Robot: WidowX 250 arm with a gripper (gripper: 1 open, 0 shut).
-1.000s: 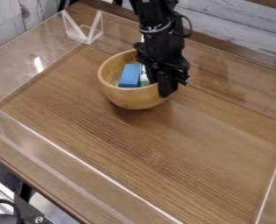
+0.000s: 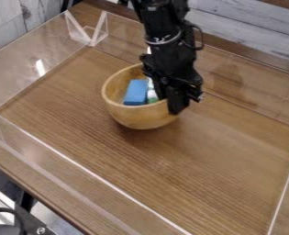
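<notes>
A tan bowl (image 2: 134, 112) sits on the wooden table in the upper middle, with a blue block (image 2: 137, 91) inside and a white and green item partly visible beside it. My black gripper (image 2: 173, 97) reaches down from the top and is shut on the bowl's right rim; its fingertips are hard to make out.
The wooden table (image 2: 144, 184) is clear in front and to the right. Clear plastic pieces stand at the upper left, and black cable shows at the lower left corner.
My gripper and the bowl have moved toward the front of the table, down in the view, with the blue block still inside.
</notes>
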